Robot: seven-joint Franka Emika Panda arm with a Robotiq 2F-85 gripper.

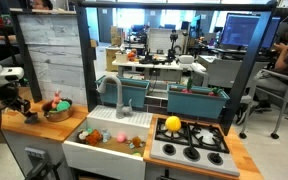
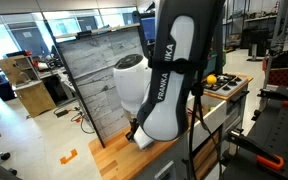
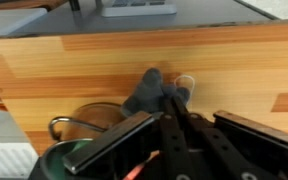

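In the wrist view my gripper is shut on a dark grey, soft-looking thing with a thin pale loop beside it. The thing sits over the wooden counter, but whether it touches the wood cannot be told. In the first exterior view the gripper is low at the counter's left end, with the dark thing under it. The white arm hides the gripper in the second exterior view.
A pot of colourful items stands close to the gripper's right; its rim also shows in the wrist view. Further right are a sink with several small items, a tall faucet, and a stove bearing a yellow ball. A grey panel rises behind.
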